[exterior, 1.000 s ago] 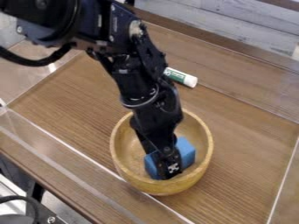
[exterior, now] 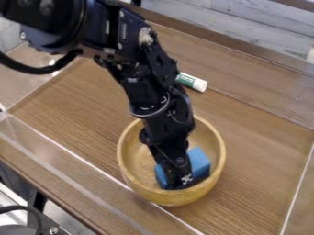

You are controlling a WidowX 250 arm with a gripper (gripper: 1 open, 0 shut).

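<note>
The black robot arm reaches down from the top left, its gripper (exterior: 174, 165) inside a yellow bowl (exterior: 135, 184) on the wooden table (exterior: 73, 110). A blue block (exterior: 196, 162) lies in the bowl at the gripper's fingers, partly hidden by them. The fingertips are dark and overlap the block, and their grip on it is hard to make out.
A small white and green tube (exterior: 192, 81) lies behind the arm. The table is clear to the left and right of the bowl. A black cable runs at the lower left near the table's front edge.
The gripper has shifted and turned slightly over the bowl, with the blue block still at its fingers inside it.
</note>
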